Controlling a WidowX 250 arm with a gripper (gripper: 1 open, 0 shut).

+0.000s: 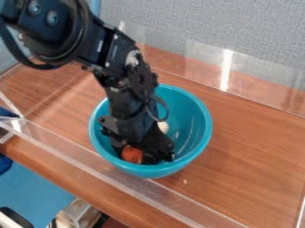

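My black gripper (138, 148) reaches down into a teal bowl (191, 107) on the wooden table. A red-orange round object (131, 155) lies low at the front of the bowl, at my fingertips and partly hidden by them. A small pale item (162, 126) shows behind the gripper. I cannot tell whether the fingers grip the red object.
The wooden table (238, 178) has free room to the right of the bowl. Clear plastic walls line the back and front edges. Dark and blue items sit off the table at the lower left.
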